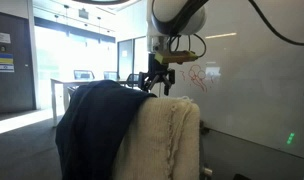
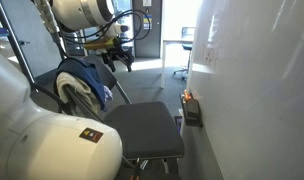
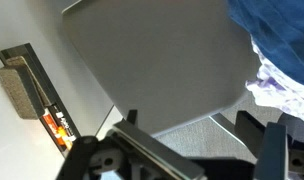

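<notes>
A dark navy cloth (image 1: pixel 97 125) and a cream, fluffy towel (image 1: pixel 162 135) hang side by side over a raised support in exterior view 1. Just above them is my gripper (image 1: pixel 155 83), pointing down. In the wrist view its fingers stand apart and the gripper has nothing between its fingers, with a grey chair seat (image 3: pixel 157 60) below. Blue cloth (image 3: pixel 282 35) and a pale patterned cloth (image 3: pixel 277 92) lie toward the right. Exterior view 2 has the gripper (image 2: pixel 120 60) above and beyond the draped blue cloth (image 2: pixel 84 72).
The dark chair seat (image 2: pixel 147 128) is bare. Beside it, a whiteboard ledge (image 3: pixel 42 90) carries an eraser (image 3: pixel 20 85) and orange markers (image 3: pixel 60 128). The whiteboard wall (image 2: pixel 247 80) bounds that side. A white rounded robot part (image 2: pixel 62 140) fills the near left of exterior view 2.
</notes>
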